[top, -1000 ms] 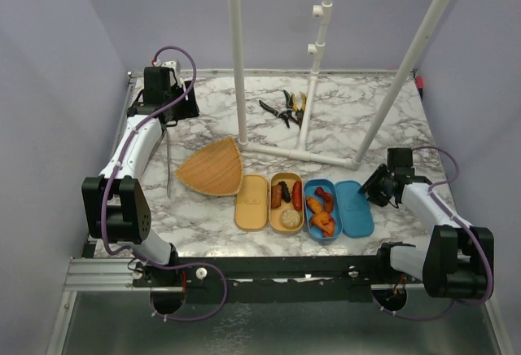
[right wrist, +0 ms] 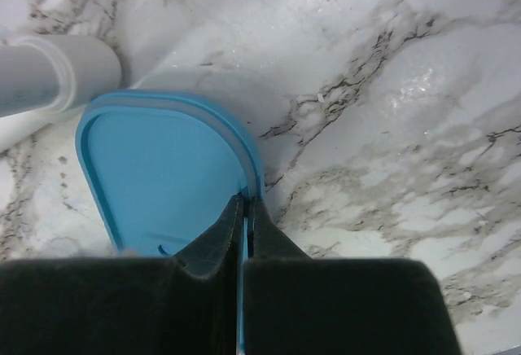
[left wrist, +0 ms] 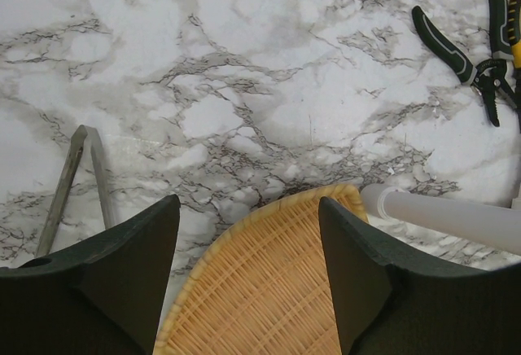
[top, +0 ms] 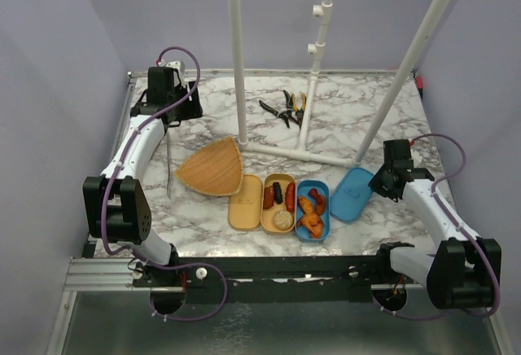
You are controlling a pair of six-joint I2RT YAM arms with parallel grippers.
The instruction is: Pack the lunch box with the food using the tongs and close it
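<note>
A blue lunch box (top: 324, 225) with chicken pieces and a tan lunch box (top: 278, 223) with sausages and a bun sit at the front middle. The tan lid (top: 245, 203) lies left of them, the blue lid (top: 352, 195) to the right, angled toward the pipe. My right gripper is shut at the blue lid's right rim; whether the rim is between its fingertips is unclear. My left gripper is open and empty above the woven basket (left wrist: 260, 290) and metal tongs (left wrist: 69, 180).
White pipes (top: 297, 154) form a frame behind the boxes, with posts rising from it. Cutters and pliers (top: 283, 113) lie behind the frame. Marble surface is clear at the back right and right of the blue lid.
The blue lid has shifted and turned, its top end toward the right and back, with my right gripper at it. Both lunch boxes and the tan lid shifted slightly left. The left arm moved slightly.
</note>
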